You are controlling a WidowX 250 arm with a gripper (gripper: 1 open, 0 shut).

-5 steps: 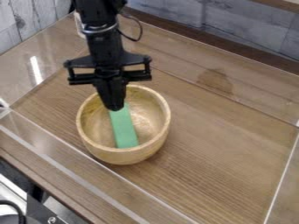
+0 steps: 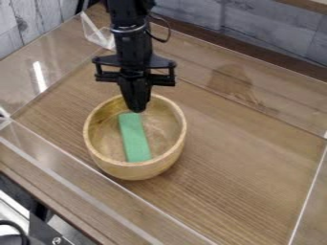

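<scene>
A pale yellow oval bowl (image 2: 166,149) sits on the wooden surface, a flat green rectangular object (image 2: 134,139) lying inside it near the middle. My black gripper (image 2: 137,101) hangs point-down just above the bowl's back rim, over the back of the green object. It looks shut, and nothing shows between its fingers.
The wooden table (image 2: 243,172) is bare to the right and front right. Clear plastic or wrap lies at the left edge, and a black cable shows at the bottom left corner.
My gripper has moved back and up, away from the viewer, uncovering more of the bowl's back rim. The bowl and green object have stayed about where they were.
</scene>
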